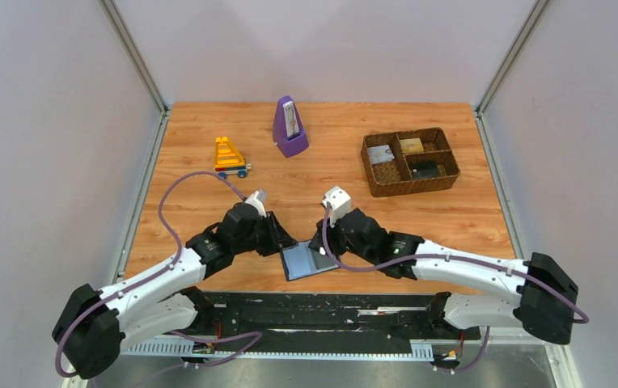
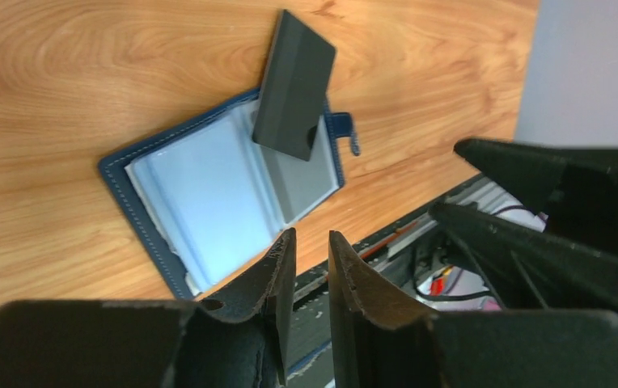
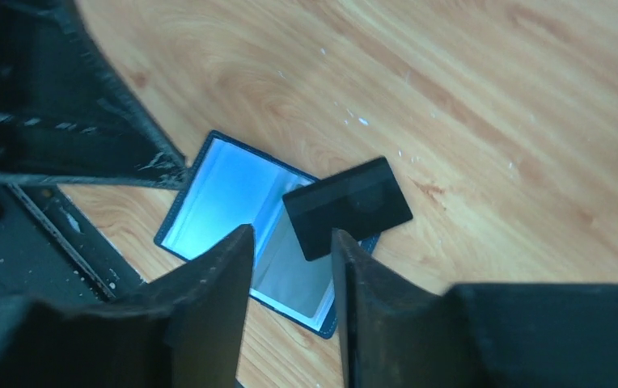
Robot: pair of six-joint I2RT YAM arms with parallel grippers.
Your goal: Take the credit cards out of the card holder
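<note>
The open card holder (image 1: 299,263) lies near the table's front edge, pale blue inside with a dark stitched border (image 2: 132,194). A black card (image 2: 294,85) rests across its grey half (image 3: 289,275), overlapping the rim. My left gripper is above the holder, fingertips a short gap apart, nothing visible between them. My right gripper, also above it, has its fingers apart with nothing seen held. In the top view both grippers are close together and partly hide the holder.
A brown divided basket (image 1: 407,184) with cards inside stands at the back right. A purple metronome (image 1: 289,141) and a yellow toy (image 1: 229,158) stand at the back. The middle of the table is clear.
</note>
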